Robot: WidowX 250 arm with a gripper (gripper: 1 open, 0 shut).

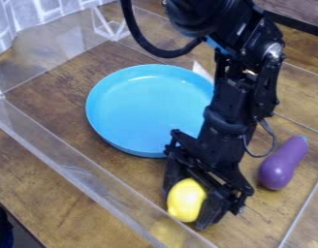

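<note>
The black gripper (207,186) hangs low at the lower middle, its fingers closed around a yellow rounded object (186,199) close to the wooden floor. Much of the yellow object is hidden by the fingers. To the right of the gripper lies a purple eggplant-like object (281,165).
A blue round plate (136,108) sits behind and left of the gripper, partly hidden by the arm. A clear plastic wall (84,179) runs diagonally along the lower left. Bare wood (51,92) is free at the left.
</note>
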